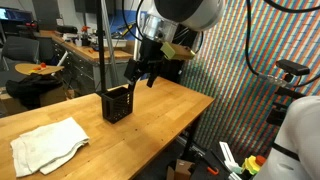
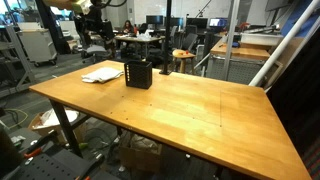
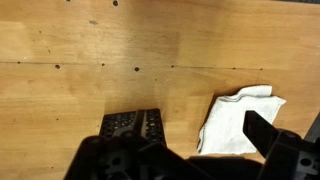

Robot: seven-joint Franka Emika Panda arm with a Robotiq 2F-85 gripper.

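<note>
My gripper (image 1: 143,78) hangs open above the wooden table, with nothing seen between its fingers. A black mesh holder (image 1: 117,104) stands upright on the table, below and a little to the left of the gripper in the first exterior view. Beside it lies a folded white cloth (image 1: 48,146), flat and apart from the holder. From the wrist, the cloth (image 3: 232,120) shows at the lower right. The holder (image 3: 118,124) is at the lower left there, partly covered by the gripper. What the holder contains cannot be made out.
Most of the wooden table (image 2: 200,112) is bare, with wide free room to the right of the holder in the second exterior view. A dark upright post (image 1: 101,45) rises behind the holder. Desks and chairs fill the background.
</note>
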